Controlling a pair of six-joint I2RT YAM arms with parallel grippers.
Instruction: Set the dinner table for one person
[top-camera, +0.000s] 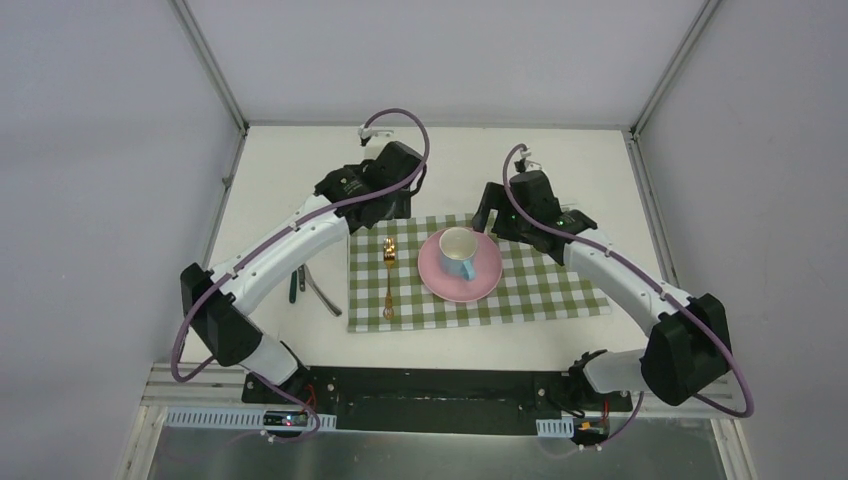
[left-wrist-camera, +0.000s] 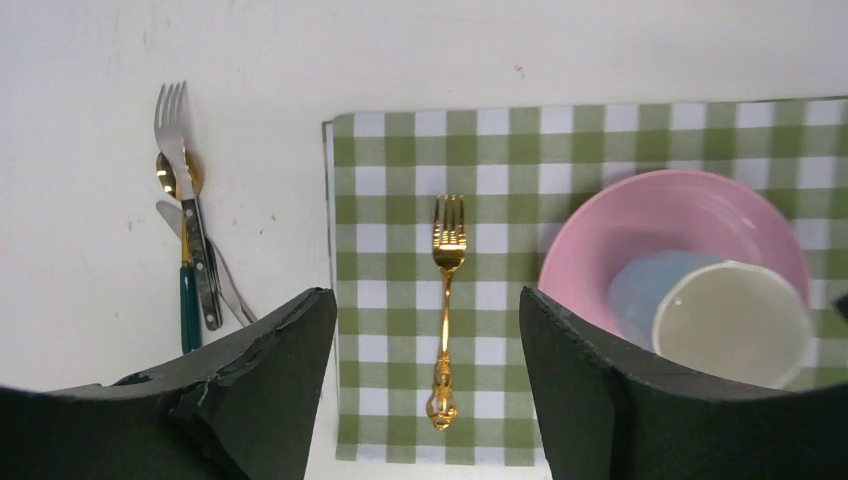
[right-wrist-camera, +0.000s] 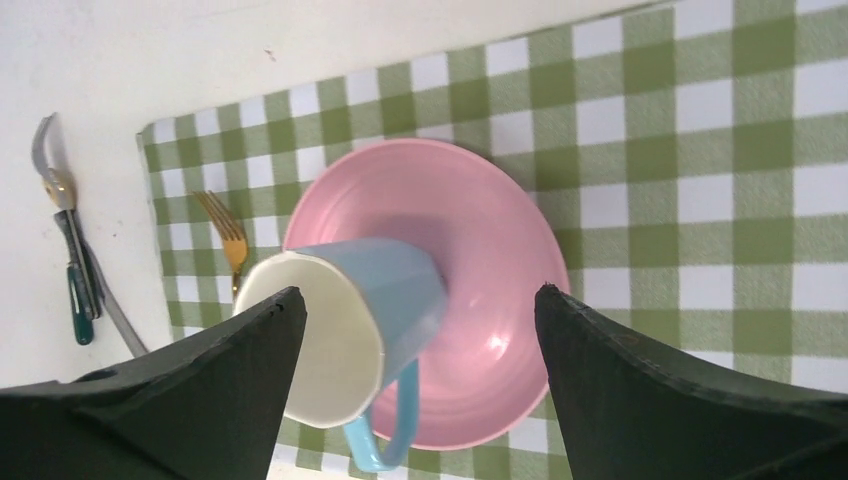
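Note:
A green-and-white checked placemat (top-camera: 550, 290) lies on the table, with a pink plate (top-camera: 460, 291) at its middle. On the plate stands a light blue mug (top-camera: 457, 262), white inside, its handle toward the front. Left of the plate a gold fork (left-wrist-camera: 446, 290) lies on the mat, tines away. My left gripper is open and empty above the mat's left part, over the fork. My right gripper hangs open near the mug and plate, nothing between its fingers. Off the mat's left edge lie a silver fork (left-wrist-camera: 171, 130), a gold spoon (left-wrist-camera: 165, 174) and a knife (left-wrist-camera: 232, 290), overlapping.
The left cutlery is close together, with a green handle (left-wrist-camera: 190, 310) and a dark handle among it. The mat's right half (right-wrist-camera: 700, 200) is otherwise bare. White table (top-camera: 300, 170) is clear behind the mat.

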